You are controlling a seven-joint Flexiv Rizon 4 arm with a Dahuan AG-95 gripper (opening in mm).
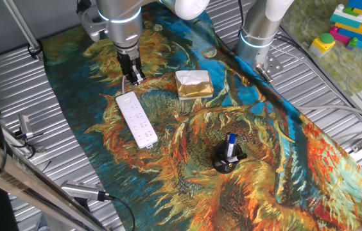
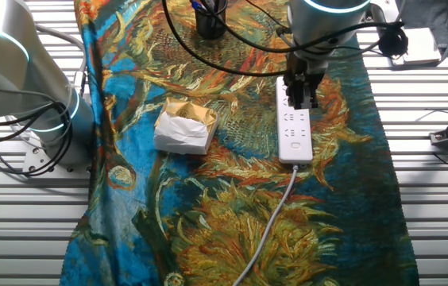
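Above the cable end of the white power strip [image 1: 137,120], as exterior view 1 shows it, hangs my black gripper [image 1: 136,82], pointing down. Exterior view 2 has the gripper [image 2: 302,103] overlapping the end of the strip [image 2: 295,147] away from the cable, hiding some sockets. Its fingers are dark and small, so whether they are apart or together cannot be made out. A white and gold box [image 1: 194,84] lies to the right of the gripper in exterior view 1. Farther forward, a blue-capped marker [image 1: 231,145] stands upright in a black round holder [image 1: 224,162].
A patterned cloth [image 1: 168,168] covers the table, with clear room between strip, box and holder. The strip's grey cable [image 2: 274,216] runs across it. My own silver arm base [image 1: 258,40] stands behind. Toy bricks [image 1: 361,25] sit at the far right.
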